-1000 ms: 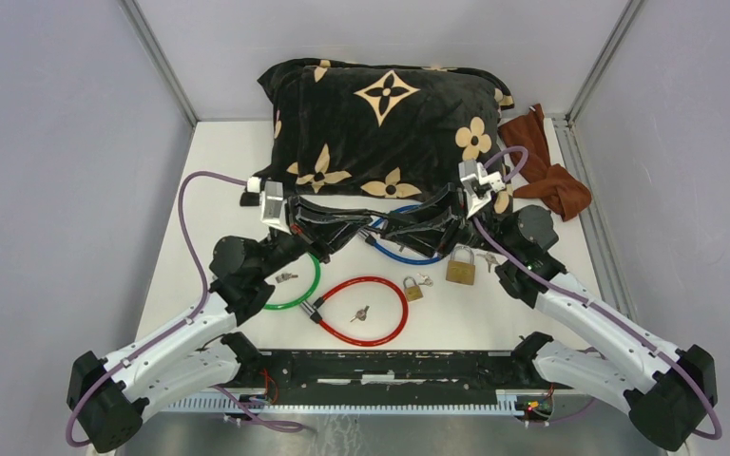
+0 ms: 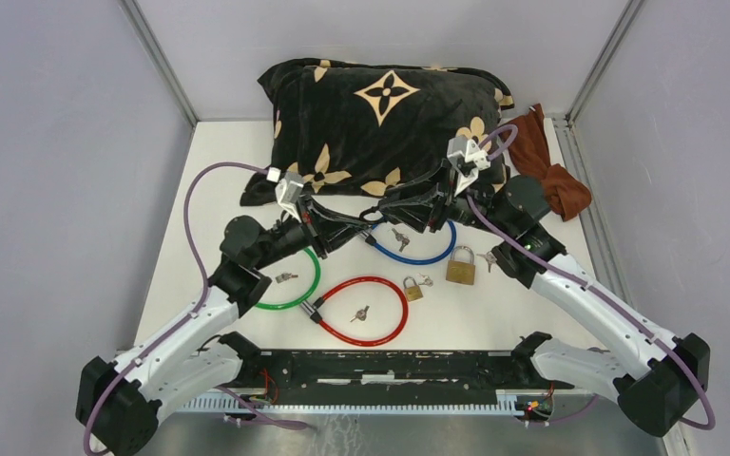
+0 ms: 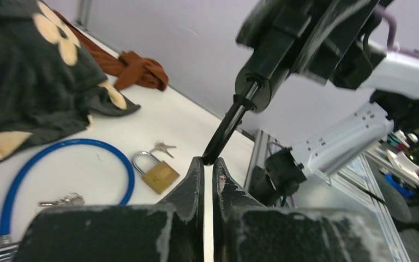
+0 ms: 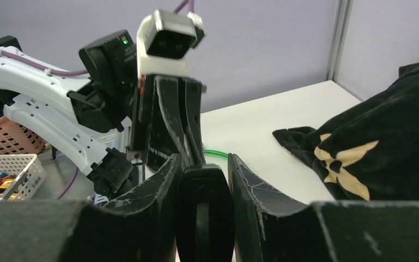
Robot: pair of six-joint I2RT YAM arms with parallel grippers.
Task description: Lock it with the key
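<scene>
A slim dark piece with a silvery streak (image 3: 230,126) spans the gap between the two grippers in the left wrist view. My left gripper (image 2: 365,224) is shut on its near end, fingertips close together. From the other side, my right gripper is shut around a thick black part (image 4: 204,210), seemingly of the same piece. Seen from above, a small dark curve (image 2: 369,213) shows where the hands meet, over the blue cable lock (image 2: 428,260). Whether a key is held cannot be told; the fingers hide the gripped ends.
On the white table lie a red cable lock (image 2: 404,313), a green one (image 2: 316,275), a large brass padlock (image 2: 460,272), a small brass padlock (image 2: 413,293) and loose keys (image 2: 360,313). A black patterned cushion (image 2: 342,104) fills the back; brown cloth (image 2: 563,190) lies back right.
My left hand has shifted right and turned, its wrist now more slanted. The right hand moved slightly toward the back and tilted. The dark piece between them looks more curved from above.
</scene>
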